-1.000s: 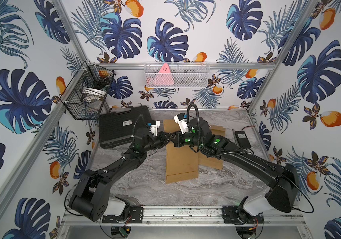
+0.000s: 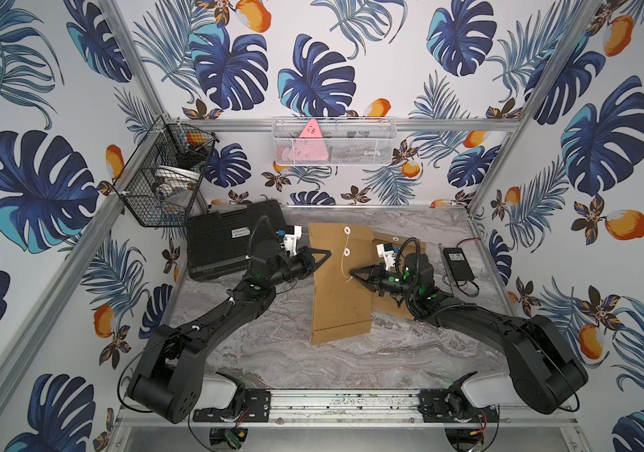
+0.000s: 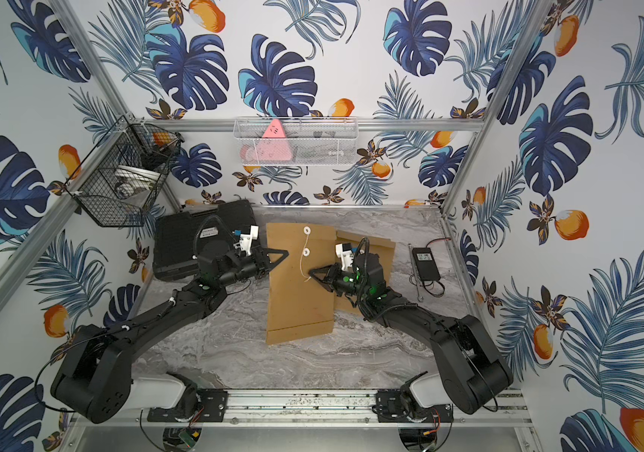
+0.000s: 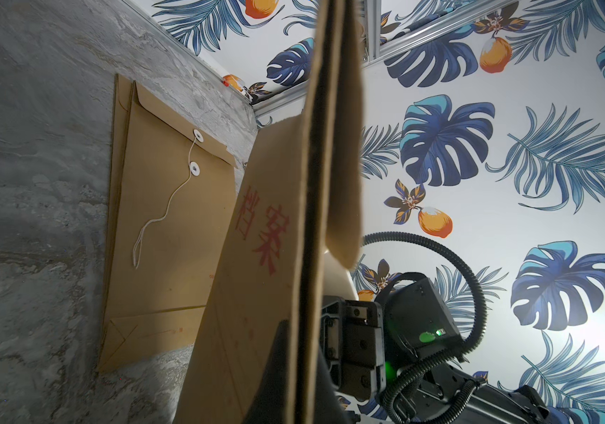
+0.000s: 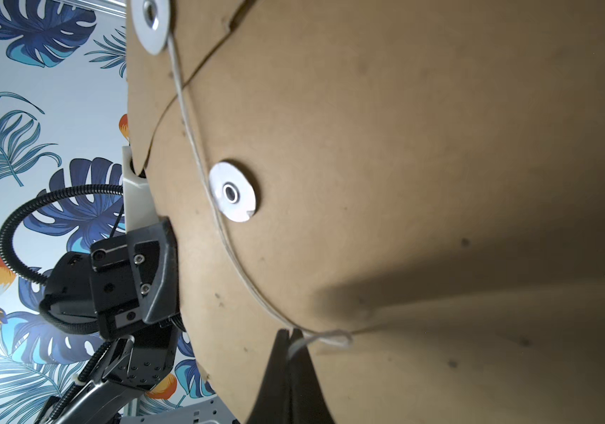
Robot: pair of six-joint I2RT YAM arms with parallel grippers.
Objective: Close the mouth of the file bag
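Observation:
The kraft file bag [image 2: 340,293] stands raised in front of my arms, two white buttons up its face and a thin string [image 5: 224,240] hanging from the upper one past the lower button [image 5: 240,194]. My left gripper [image 2: 319,256] is shut at the bag's left side, near its upper part; the bag's edge fills much of the left wrist view. My right gripper is shut at the string's lower loop, low over the bag's face; whether the string is between the fingertips is unclear.
A second file bag [image 4: 164,268] lies behind on the marble table [image 2: 276,354]. A black case [image 2: 216,245] sits at the back left, a small black device [image 2: 457,263] at the right. Wire baskets [image 2: 334,143] hang on the walls.
My right gripper has moved back to the right and down from beside the left gripper, uncovering the buttons and string. The left gripper has hardly moved.

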